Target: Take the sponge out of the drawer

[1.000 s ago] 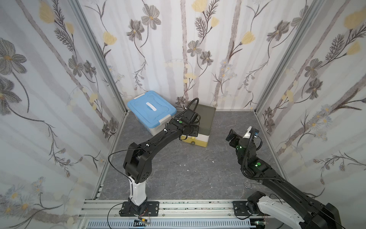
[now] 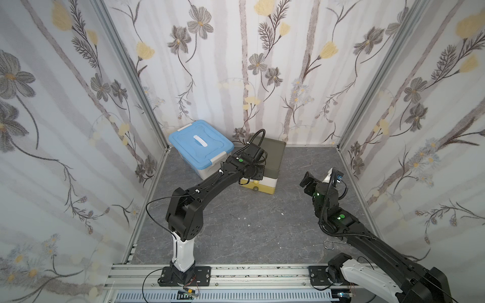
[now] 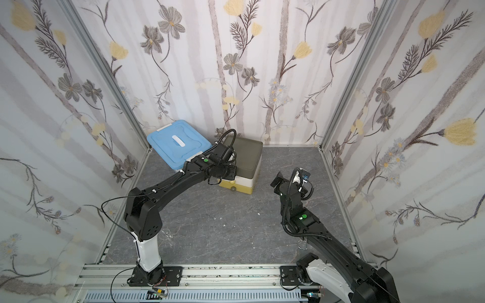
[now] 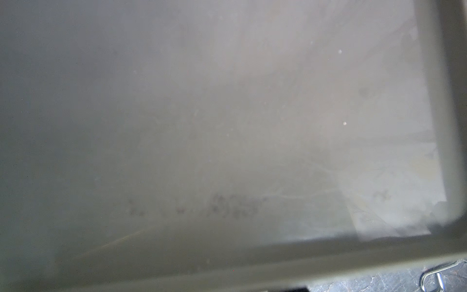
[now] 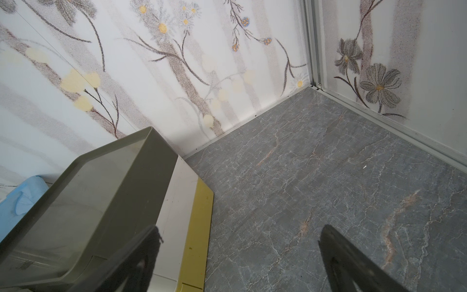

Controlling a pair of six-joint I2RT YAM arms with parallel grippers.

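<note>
A small drawer box with olive top (image 2: 271,156), white middle and yellow bottom band (image 3: 237,187) stands at the back centre. My left gripper (image 2: 247,176) is at its front; its fingers are hidden by the wrist in both top views. The left wrist view shows only the olive lid surface (image 4: 233,146) close up, so I cannot tell what it grips. My right gripper stands open and empty to the right of the box, above the floor. No sponge is visible.
A clear bin with blue lid (image 2: 199,144) sits at the back left beside the drawer box. The floor (image 5: 301,185) right of the box and at the front middle is clear. Patterned walls surround the workspace.
The left arm has shifted very slightly to the right since one second ago. The right arm and the boxes look unchanged.
</note>
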